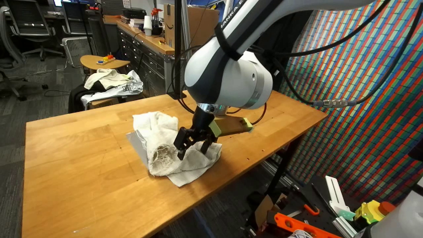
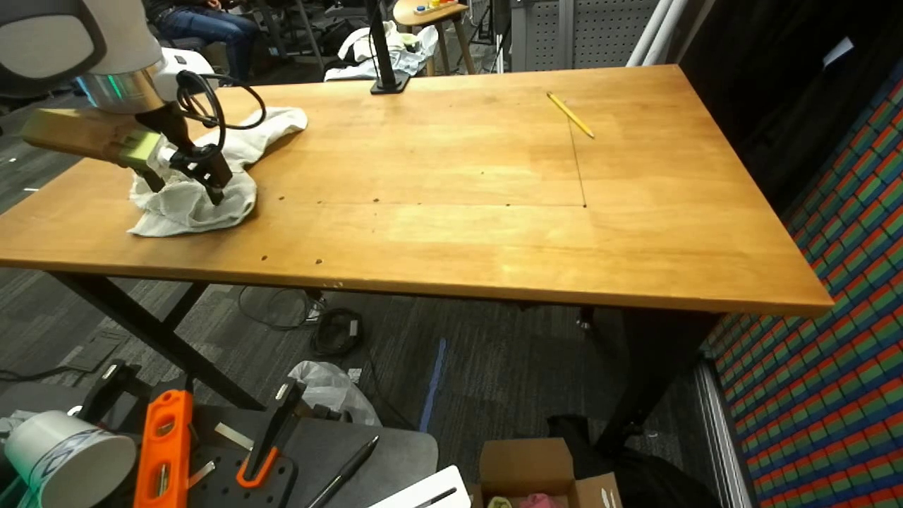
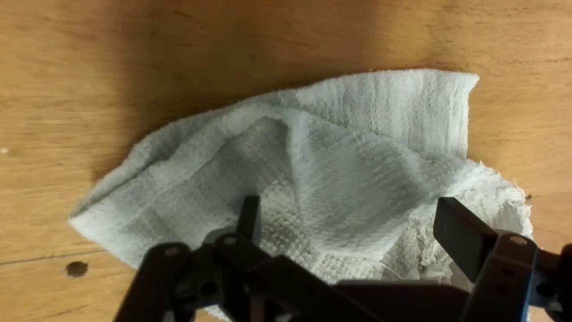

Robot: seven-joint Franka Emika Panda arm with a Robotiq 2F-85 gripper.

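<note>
A crumpled off-white cloth [image 1: 160,129] lies on the wooden table, with a frayed, rolled opening [image 1: 163,158] facing the front. My gripper [image 1: 193,154] is just over the cloth's right part, fingers wide apart. From above, the wrist view shows the cloth [image 3: 348,182] with a raised fold between and beyond the two dark fingers of my gripper. Nothing is gripped. Whether the fingertips touch the fabric I cannot tell. In exterior view 2 the gripper [image 2: 186,193] also hangs over the cloth [image 2: 199,219], hiding part of it.
A yellow pencil [image 2: 571,115] lies toward the far side of the table. A black post [image 2: 385,51] stands at the table's back edge. Most of the tabletop [image 2: 465,228] is bare. A side cart with tools, including an orange level [image 2: 164,449], stands below the front edge.
</note>
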